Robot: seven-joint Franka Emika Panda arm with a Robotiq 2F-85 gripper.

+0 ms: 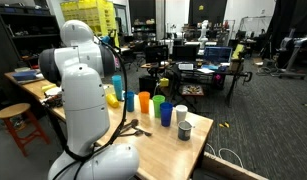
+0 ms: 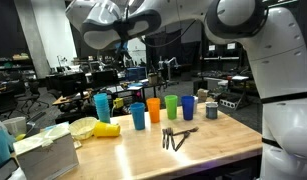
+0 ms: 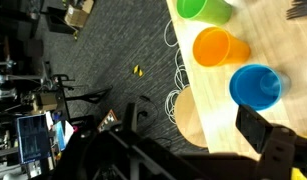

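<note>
My gripper shows at the bottom of the wrist view, its dark fingers spread wide with nothing between them. It is high over the table's edge, clear of the cups. Under it in that view are a blue cup, an orange cup and part of a green cup. In the second exterior view a yellow cup lies on its side near a tall light blue cup. A dark blue cup stands farther along the row. Several utensils lie in front of the cups.
A white box stands at the table's near left. The wooden table has bare room in front of the cups. Beyond its edge lie white cables on the dark floor. Desks and chairs fill the background.
</note>
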